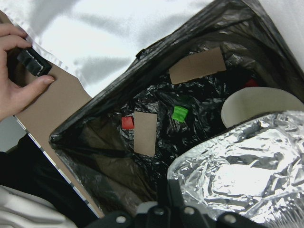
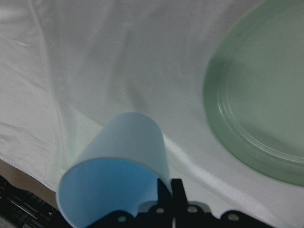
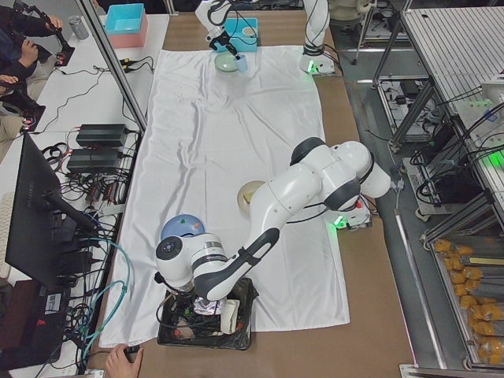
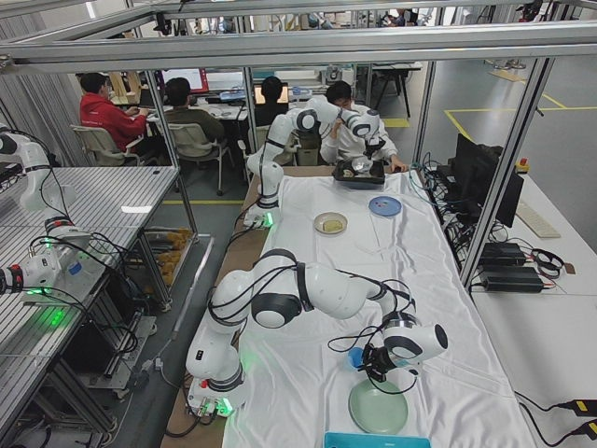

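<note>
My left gripper is low over a bin [image 3: 169, 323] lined with black plastic, beside crumpled foil [image 1: 237, 171]; whether its fingers hold the foil is unclear. The bin also holds cardboard scraps [image 1: 145, 133], a green piece [image 1: 180, 113] and a white object [image 1: 249, 102]. In the right wrist view, my right gripper has its fingers on the rim of a light blue cup [image 2: 109, 142], beside a pale green plate [image 2: 256, 95].
A blue plate [image 4: 385, 205] and a beige plate with food [image 4: 330, 222] lie on the white cloth. A turquoise tray [image 4: 377, 441] is near the right arm. A person's hand [image 1: 14, 80] is beside the bin. The middle cloth is mostly clear.
</note>
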